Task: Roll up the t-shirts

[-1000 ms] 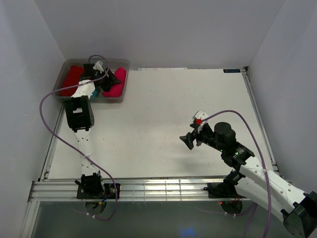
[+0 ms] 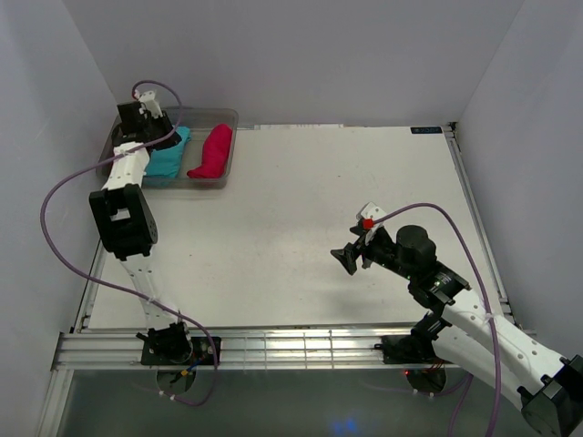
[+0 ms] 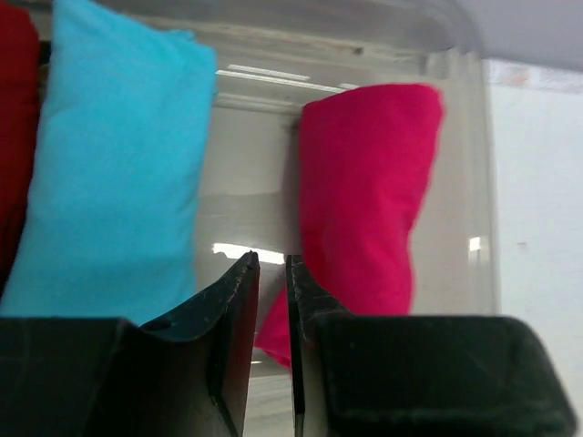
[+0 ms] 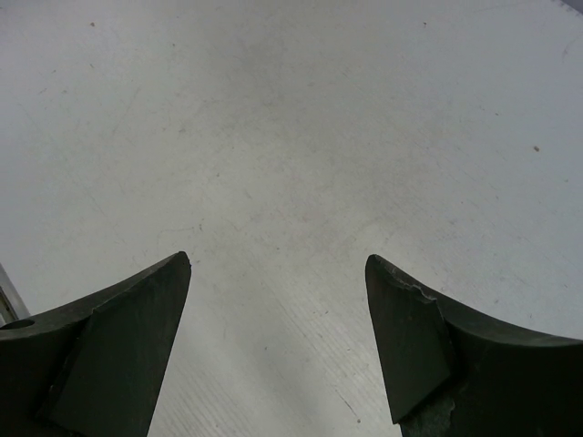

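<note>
In the grey bin (image 2: 231, 150) at the back left lie rolled shirts: a blue one (image 2: 166, 162) in the middle and a pink-red one (image 2: 214, 151) on the right. The left wrist view shows the blue roll (image 3: 118, 173), the pink-red roll (image 3: 364, 200) and, at the left edge, part of a darker red roll (image 3: 14, 118). Over the bin's left half is my left gripper, its fingers drawn close with a narrow gap and the pink-red roll visible through it. My right gripper (image 2: 353, 259) hangs above bare table, wide open and empty.
The white table (image 2: 291, 200) is clear from the bin to the right arm. Walls rise close behind and beside the bin. A purple cable (image 2: 82, 173) loops along the left arm.
My left gripper has moved left inside the bin area, from between the blue and pink-red rolls, uncovering more blue and covering the dark red roll. The right arm is still.
</note>
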